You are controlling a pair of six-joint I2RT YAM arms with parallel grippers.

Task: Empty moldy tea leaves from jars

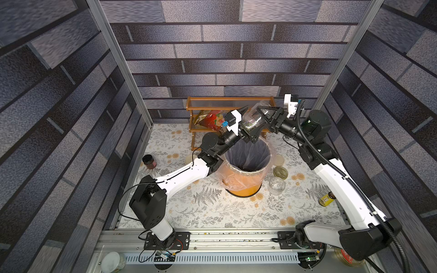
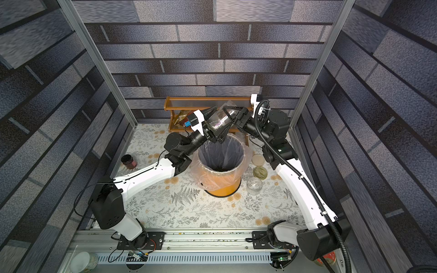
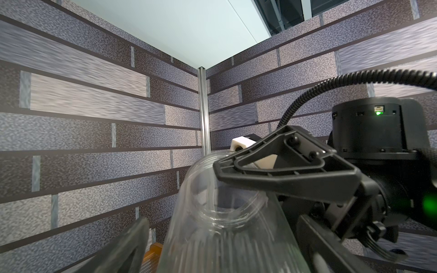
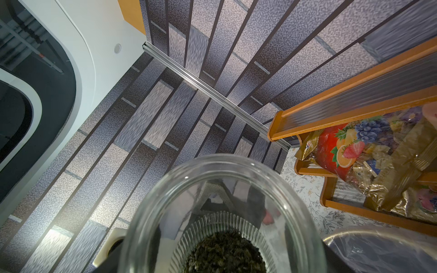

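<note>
A clear ribbed jar (image 1: 253,122) is tilted between my two grippers, over the back of the lined bin (image 1: 243,180). In the right wrist view its open mouth (image 4: 218,160) faces that camera, with dark tea leaves (image 4: 226,254) deep inside. My right gripper (image 1: 264,114) is shut on the jar near its mouth end; one black finger (image 3: 291,179) crosses the glass in the left wrist view. The left gripper (image 1: 249,125) has its fingers (image 3: 122,248) on both sides of the jar's other end; whether they press on it cannot be told.
A wooden rack (image 1: 232,98) with colourful packets (image 4: 359,150) stands behind the bin. Right of the bin lie a pale round lid (image 2: 258,159), a greenish one (image 2: 260,172) and a clear glass piece (image 2: 254,185). A dark-lidded jar (image 1: 149,161) stands left, a yellow container (image 1: 326,199) right.
</note>
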